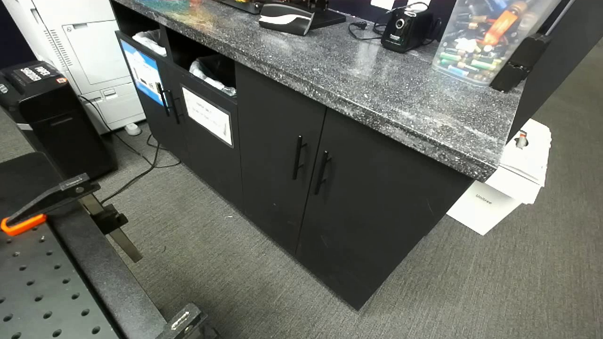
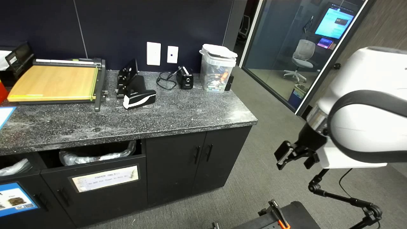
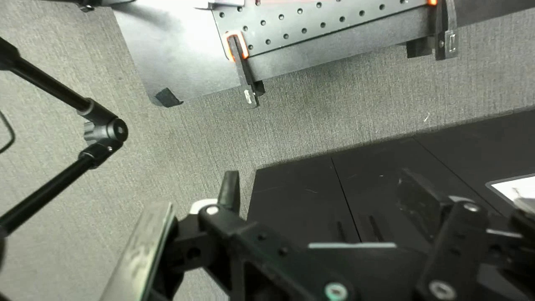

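My gripper (image 2: 296, 159) hangs open in the air at the right of exterior view 2, off the right end of the counter, with nothing between its fingers. In the wrist view its two dark fingers (image 3: 230, 190) stand wide apart. Behind them lie carpet and the black cabinet doors (image 3: 301, 195), both closed. The speckled counter (image 2: 198, 110) carries a stapler (image 2: 139, 99), a small black device with a cord (image 2: 185, 79) and a clear tub of batteries (image 2: 217, 72). Exterior view 1 does not include the gripper.
A perforated base table (image 1: 51, 282) with orange-tipped clamps (image 3: 244, 75) stands in front of the cabinets, carpet between. A jointed black stand (image 3: 103, 125) rises beside it. A paper cutter (image 2: 57, 82) takes up the counter's left; its front right is clear.
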